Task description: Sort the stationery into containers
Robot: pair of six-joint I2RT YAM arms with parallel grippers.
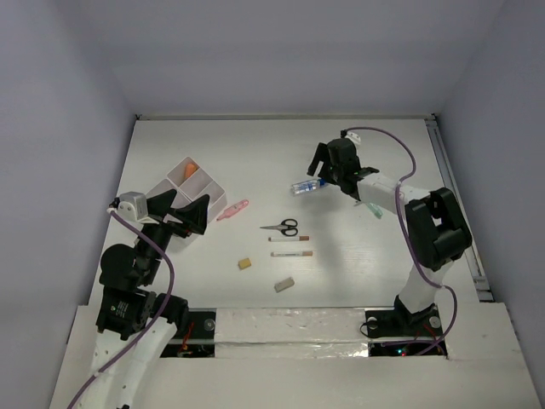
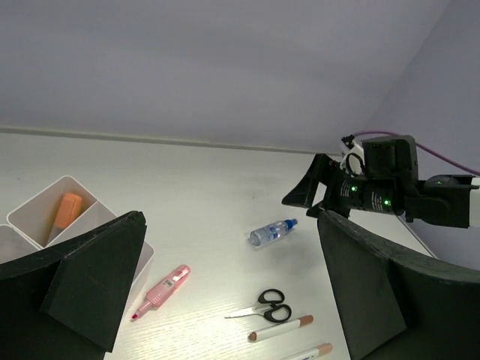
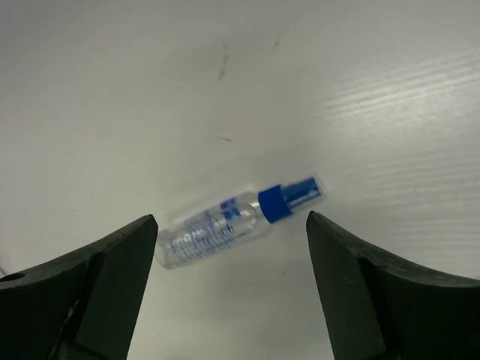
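Note:
My right gripper hangs over a clear spray bottle with a blue top, lying on the white table; in the right wrist view the bottle lies between and beyond the open fingers. My left gripper is open beside the white divided container, which has an orange item in one compartment. A pink marker, black scissors, two pens, a yellow block and a grey eraser lie on the table.
A green item lies right of the bottle, partly behind the right arm. The back middle of the table is clear. Walls enclose the table at back and sides.

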